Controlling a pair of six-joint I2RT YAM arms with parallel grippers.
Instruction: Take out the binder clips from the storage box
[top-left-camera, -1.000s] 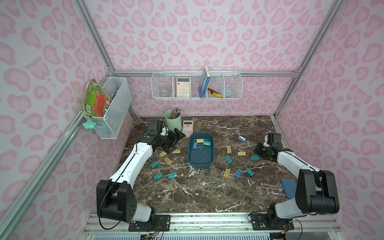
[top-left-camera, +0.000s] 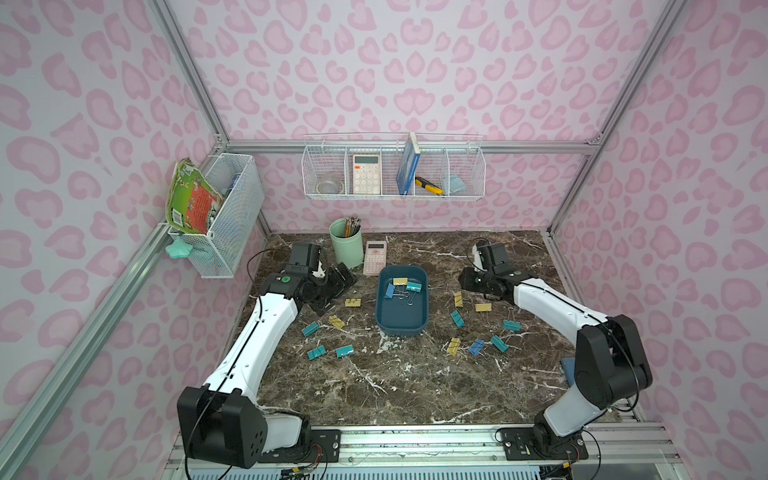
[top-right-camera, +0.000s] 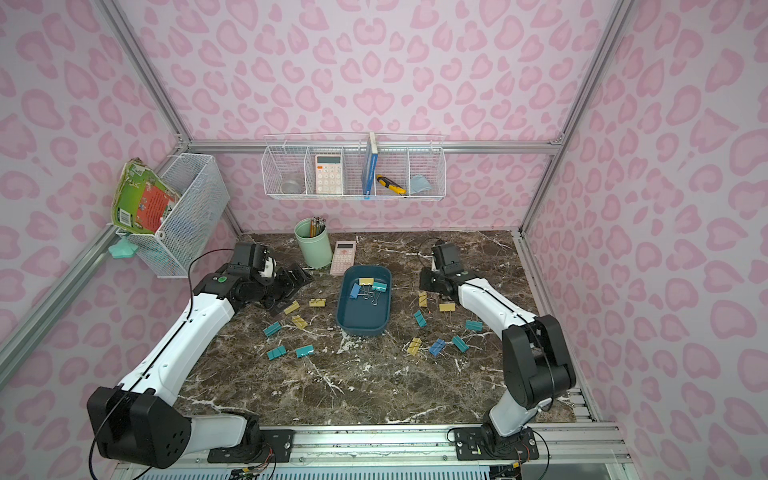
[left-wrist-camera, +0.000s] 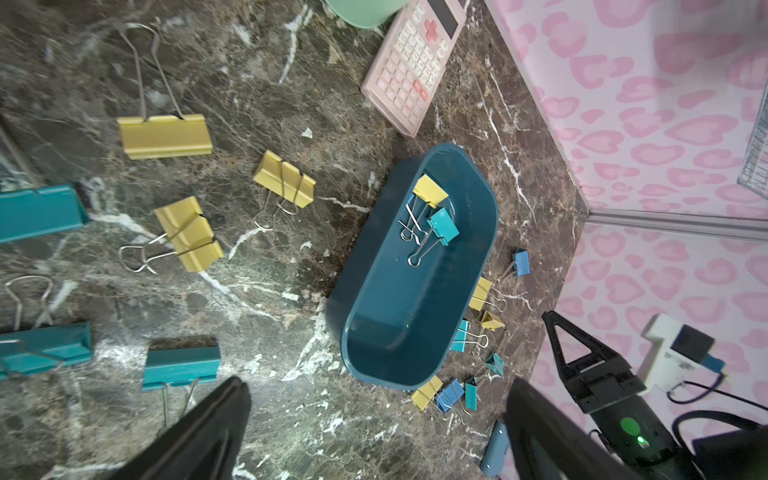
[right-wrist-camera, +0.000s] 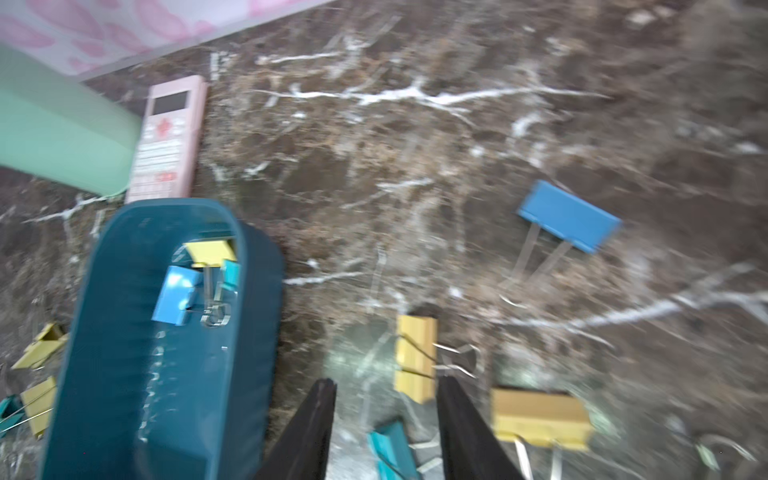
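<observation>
The dark blue storage box (top-left-camera: 402, 324) sits mid-table. Inside, at its back end, lie a yellow clip (left-wrist-camera: 430, 189), a teal clip (left-wrist-camera: 443, 225) and a blue clip (right-wrist-camera: 177, 294). More binder clips are spread on the table, such as a teal one (left-wrist-camera: 181, 367) left of the box and a blue one (right-wrist-camera: 570, 216) to its right. My left gripper is open above the table left of the box, its fingers wide apart and empty. Right of the box, my right gripper hangs part open over the clips, with nothing held between its fingers.
A green pen cup (top-left-camera: 345, 246) and a pink calculator (top-left-camera: 375, 257) stand behind the box on the left. A wire basket shelf (top-left-camera: 320, 194) hangs on the back wall, another basket (top-left-camera: 228, 208) on the left. The front of the table is clear except for a blue pad at the right.
My right arm has swung left toward the box, now covering the blue clip in the top left view. The left arm has drawn back a little to the left, away from the box.
</observation>
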